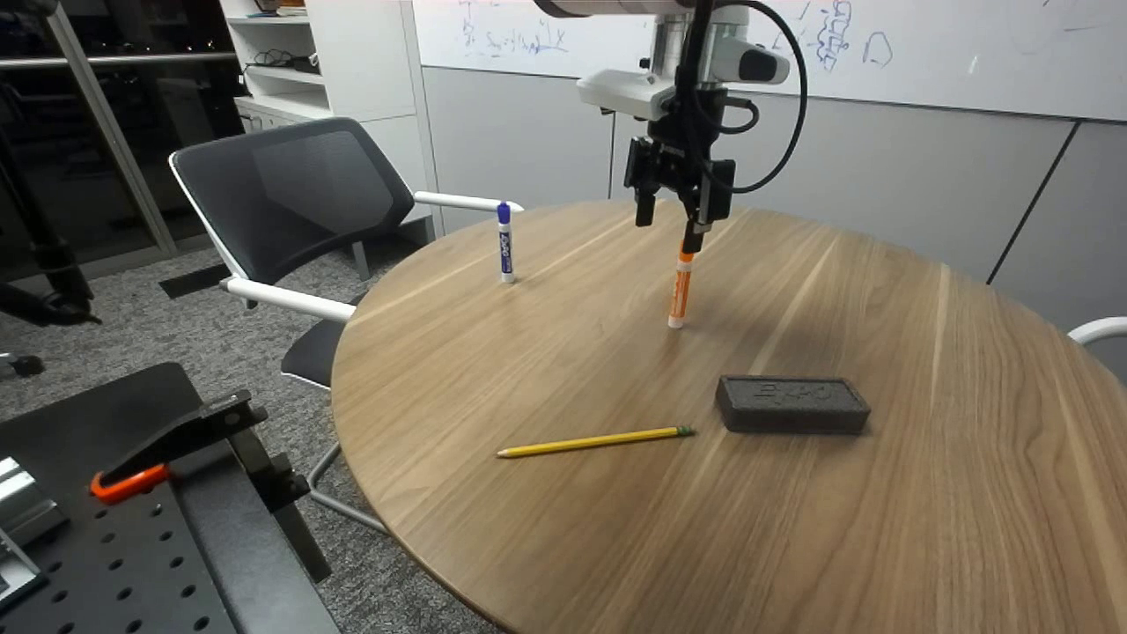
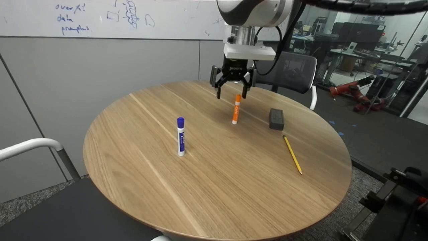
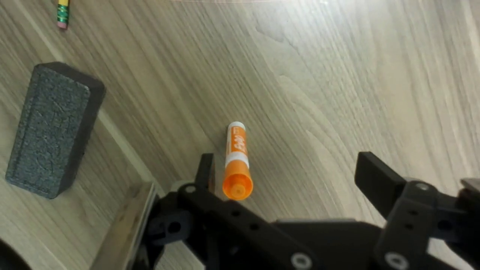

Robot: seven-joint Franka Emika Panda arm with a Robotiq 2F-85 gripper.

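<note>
An orange marker [image 1: 681, 295] stands upright on the round wooden table, its cap up. My gripper [image 2: 231, 97] is open above the table, with nothing held. In exterior view 1 one fingertip [image 1: 693, 237] overlaps the top of the orange cap. From the wrist view, the orange marker [image 3: 237, 162] appears close to the left finger [image 3: 206, 171], while the right finger [image 3: 377, 182] is well away from it. Whether a finger touches the cap cannot be told. A blue-capped marker [image 2: 181, 137] also stands upright, apart from the gripper.
A dark eraser [image 1: 792, 405] and a yellow pencil [image 1: 594, 442] lie on the table [image 1: 592, 549], nearer the exterior view 1 camera. Chairs stand around the table edge. Bare wood separates the two markers.
</note>
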